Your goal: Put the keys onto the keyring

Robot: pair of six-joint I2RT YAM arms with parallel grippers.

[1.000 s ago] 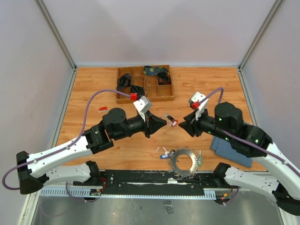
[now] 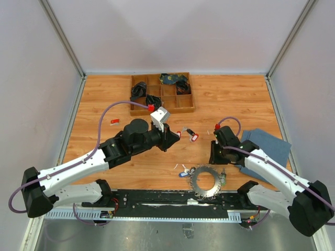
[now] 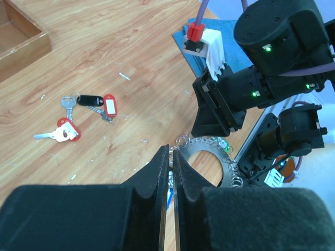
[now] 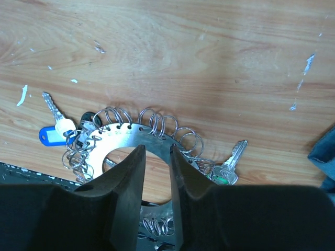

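Note:
The keyring (image 2: 194, 183), a flat metal ring edged with small wire loops, lies near the table's front edge. On its left are a key (image 4: 52, 107) and a blue tag (image 4: 49, 137); a green-marked key (image 4: 238, 152) touches its right side. Above the ring, my right gripper is part open and empty. My left gripper hovers to the left, a narrow empty gap between its fingers. Beyond it lie a silver key (image 3: 68, 103), a black tag (image 3: 90, 100), a red tag (image 3: 110, 106) and another key (image 3: 60, 134) with a red tag.
A divided wooden box (image 2: 172, 103) with dark items stands at the back. Blue cloth (image 2: 264, 149) lies at the right. A small red tag (image 2: 115, 121) is far left. Keys and tags lie on the wood between box and ring.
My right arm has swung down and forward, lowering its gripper towards the keyring. The left gripper has shifted slightly to the left. Keys and keyring look unmoved.

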